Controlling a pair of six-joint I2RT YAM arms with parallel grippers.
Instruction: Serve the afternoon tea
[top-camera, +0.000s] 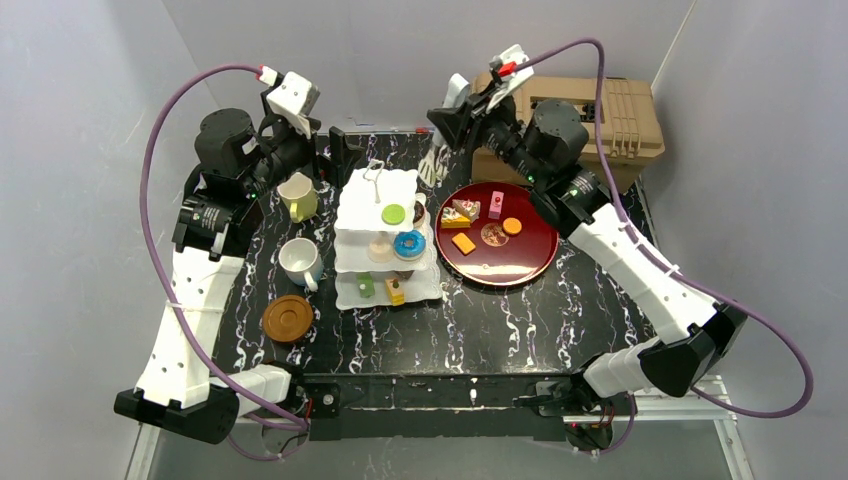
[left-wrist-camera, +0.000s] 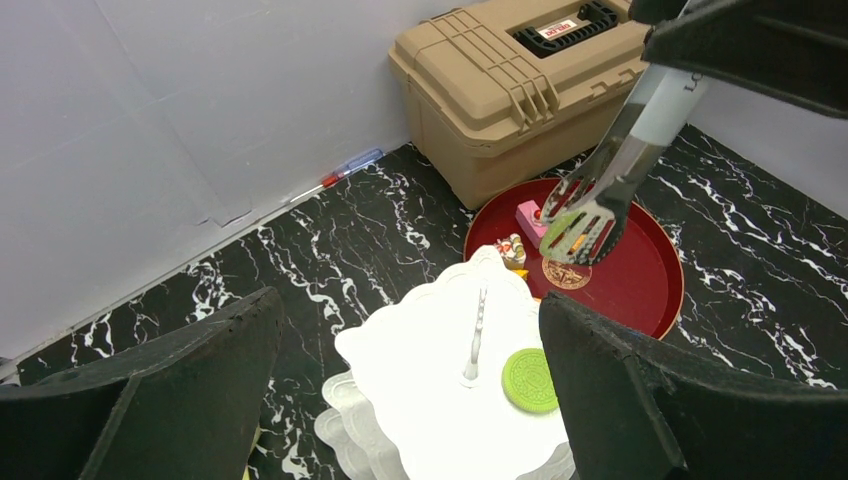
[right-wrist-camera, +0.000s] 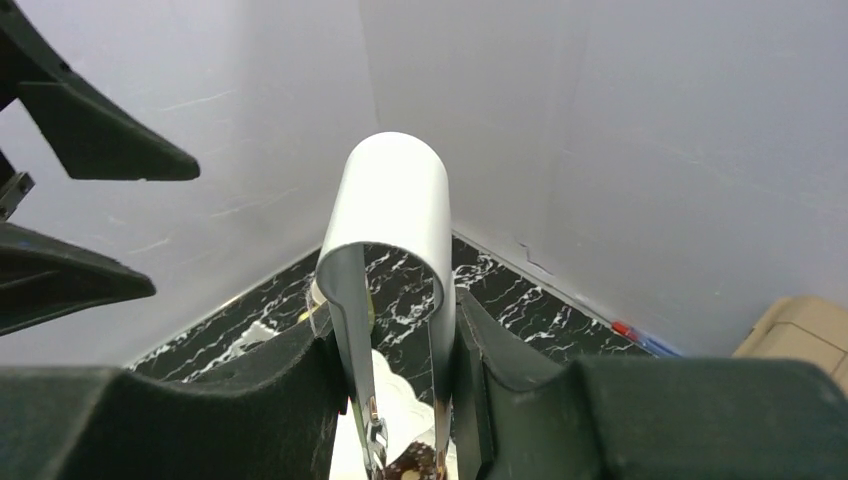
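Note:
My right gripper is shut on the white-handled tongs, whose slotted metal ends (left-wrist-camera: 585, 215) hang above the red tray's left side in the left wrist view. A greenish patch shows between those ends; whether it is a sweet or a reflection I cannot tell. Left of the tray stands the white three-tier stand (top-camera: 360, 215). A green round sweet (top-camera: 393, 214) lies on its top tier, a blue donut (top-camera: 409, 245) on the middle one, and small cakes (top-camera: 394, 291) on the lowest. My left gripper (top-camera: 337, 158) is open and empty by the stand's back corner.
On the red tray (top-camera: 497, 277) lie cake slices (top-camera: 455, 218), a pink piece (top-camera: 496, 205) and orange pieces (top-camera: 512, 226). Two cups (top-camera: 300, 262) and a brown lid (top-camera: 288, 319) are at the left. A tan case (top-camera: 625, 120) fills the back right. The front middle is clear.

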